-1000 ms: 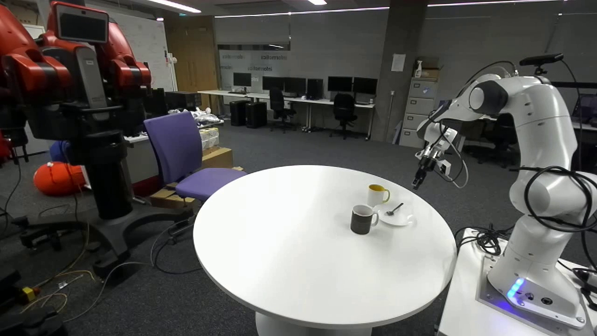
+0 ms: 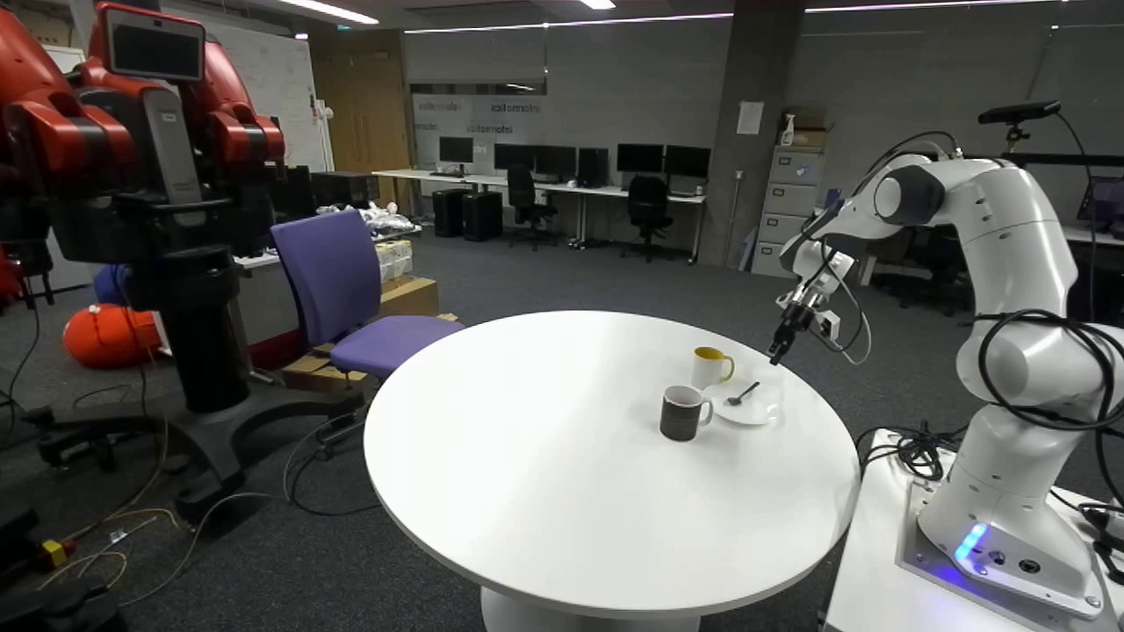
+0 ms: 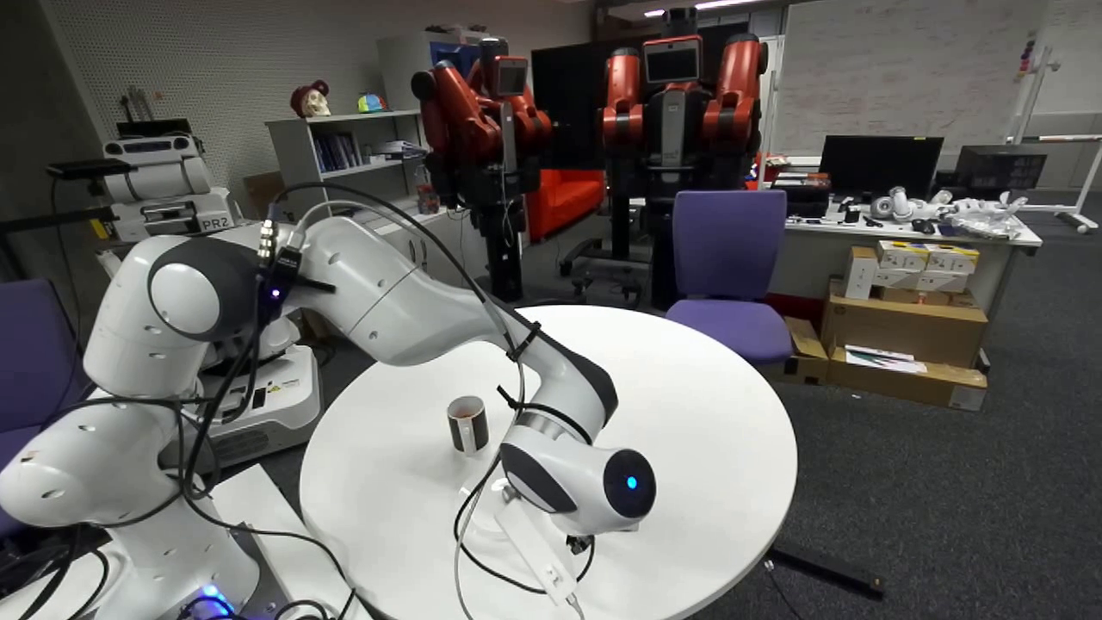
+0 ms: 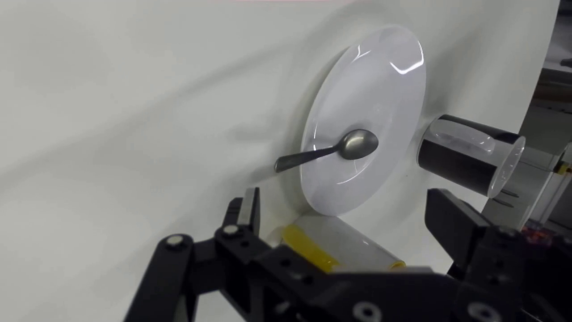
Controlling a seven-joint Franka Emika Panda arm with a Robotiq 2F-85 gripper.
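A spoon (image 4: 358, 144) lies on the white plate (image 4: 370, 86), its handle reaching past the rim; exterior view 1 shows the same spoon (image 2: 744, 393) on the plate (image 2: 754, 409). Beside the plate stands a white and yellow mug (image 2: 711, 367), partly covered by the gripper in the wrist view. A dark and white mug (image 2: 681, 412) is on the plate's other side, also seen as a mug (image 3: 467, 424) in exterior view 2. My gripper (image 2: 777, 356) hangs above the table edge near the plate, open and empty. In the wrist view its fingers (image 4: 248, 210) are wide apart.
The round white table (image 2: 548, 453) has broad bare space on its left and front. A purple chair (image 2: 369, 305) stands at its far left side. Cables (image 3: 516, 362) hang along the arm, looping low by the plate.
The gripper has shifted slightly left and down in exterior view 1, with the arm leaning a little further toward the table. Mugs, plate and spoon are unmoved.
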